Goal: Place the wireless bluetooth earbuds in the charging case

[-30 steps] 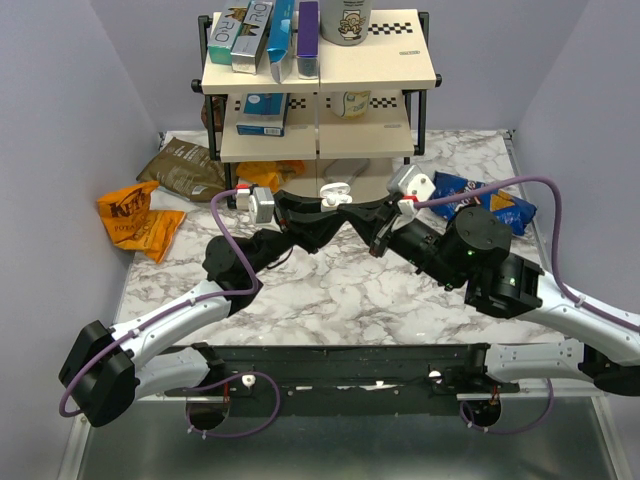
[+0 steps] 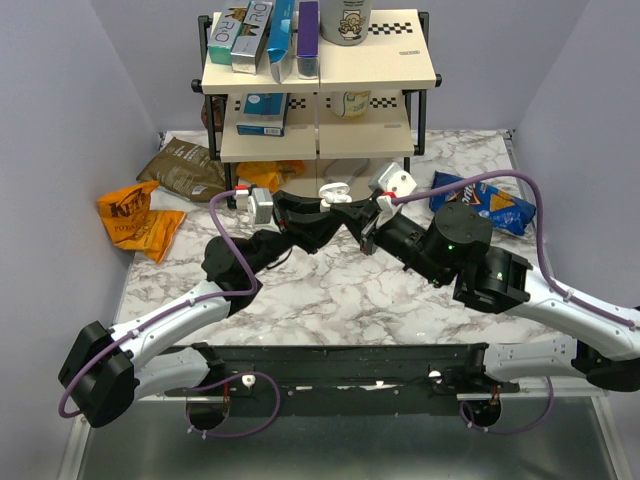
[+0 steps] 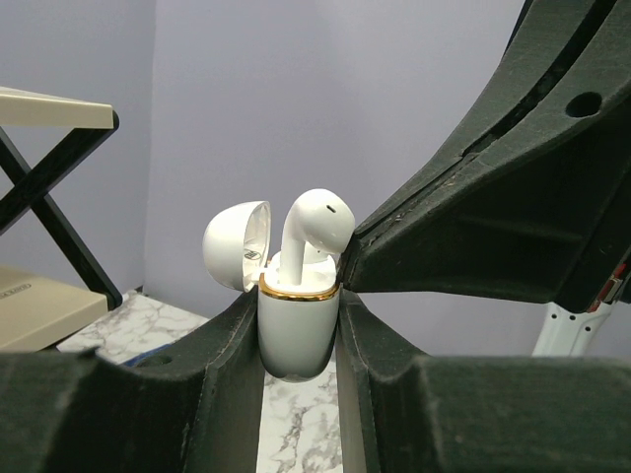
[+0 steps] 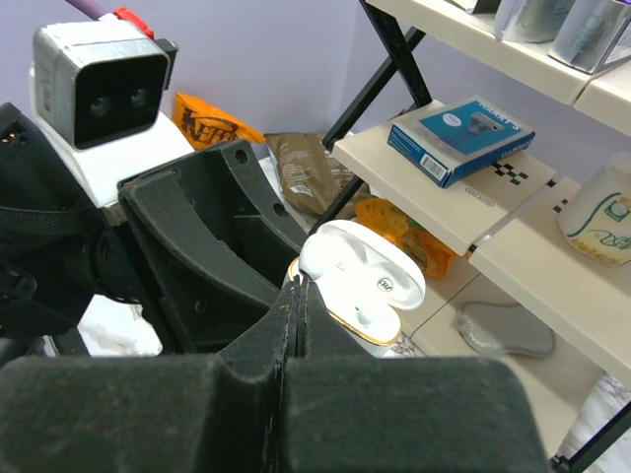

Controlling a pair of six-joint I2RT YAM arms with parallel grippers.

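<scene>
Held upright in my left gripper is the white charging case point(image 3: 296, 320), gold-rimmed, its lid point(image 3: 237, 246) open. A white earbud point(image 3: 317, 221) stands at the case's mouth, stem down, its rounded head above the rim. The fingertips of my right gripper are shut together at the case's edge; no object shows between them. In the left wrist view they reach in from the right, close against the earbud; whether they touch it I cannot tell. The right wrist view shows the open case point(image 4: 367, 317) just beyond these tips. Any second earbud cannot be made out.
A two-tier shelf point(image 2: 370, 62) with boxes and a cup stands behind the grippers. Orange snack bags point(image 2: 140, 222) lie at the left, a blue bag point(image 2: 488, 204) at the right. The marble tabletop point(image 2: 330, 300) below is clear.
The right arm has shifted a little leftward, bringing its gripper closer in at the case. My left arm and the case have stayed in place.
</scene>
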